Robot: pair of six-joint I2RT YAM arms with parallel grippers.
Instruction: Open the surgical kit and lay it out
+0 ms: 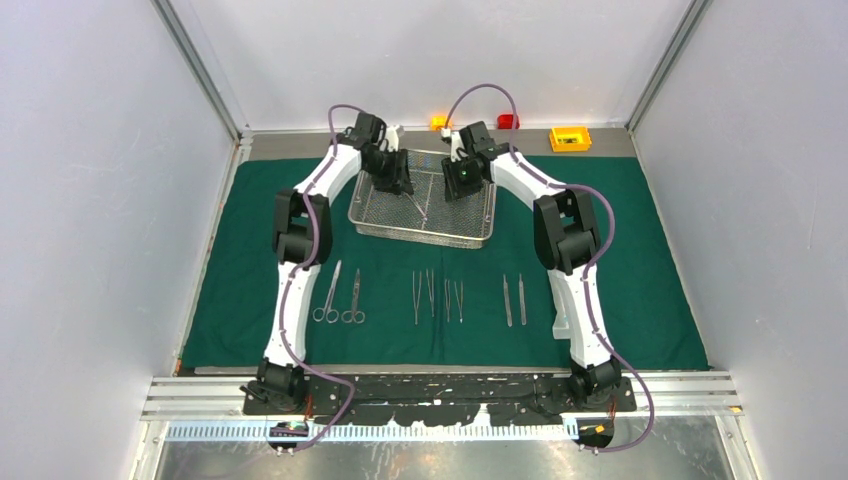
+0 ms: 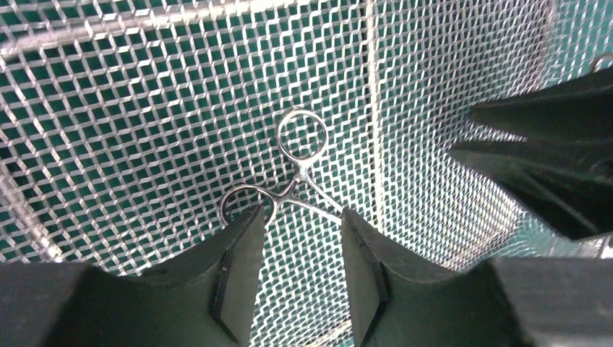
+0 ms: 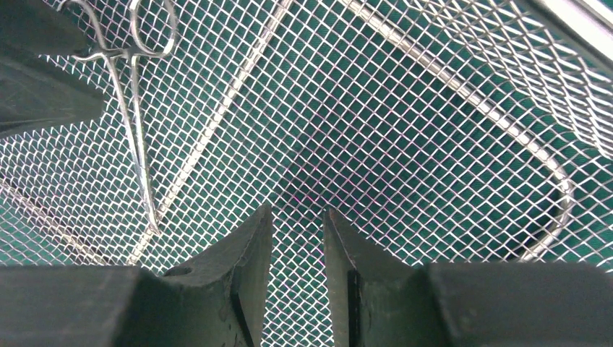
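A ring-handled metal instrument (image 2: 302, 173) lies in the wire mesh basket (image 1: 375, 228). In the top view its slim shank (image 1: 417, 206) slants toward the basket's middle divider, with the rings hidden by my left gripper (image 1: 402, 190). The left wrist view shows this gripper part open over the instrument, one finger beside a ring and the other covering its shanks. To the right, my right gripper is open above bare mesh, nothing between its fingers. The instrument's tip (image 3: 153, 228) reaches the divider in the right wrist view.
On the green cloth (image 1: 620, 240) two scissors-like tools (image 1: 355, 295), several tweezers (image 1: 448, 300) and two thin straight tools (image 1: 522, 300) lie in a row in front of the basket. A yellow bin (image 1: 570, 139) stands at the back right.
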